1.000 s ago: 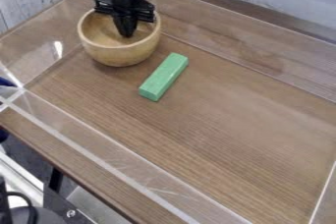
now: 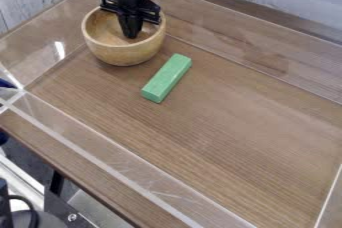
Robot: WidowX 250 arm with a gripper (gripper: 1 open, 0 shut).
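A tan wooden bowl (image 2: pixel 123 49) sits at the upper left of the wooden table. My black gripper (image 2: pixel 131 27) reaches down into the bowl from the top, its lower part over the bowl's inside and partly hard to make out. It looks shut; I cannot see anything clearly held between its fingers. A green rectangular block (image 2: pixel 167 78) lies on the table just right of and below the bowl, apart from it.
Dark cables and black hardware are at the bottom left corner. The right of the table is clear. A raised edge runs along the back right.
The gripper and bowl have shifted very slightly over the last second; the green block stays where it was.
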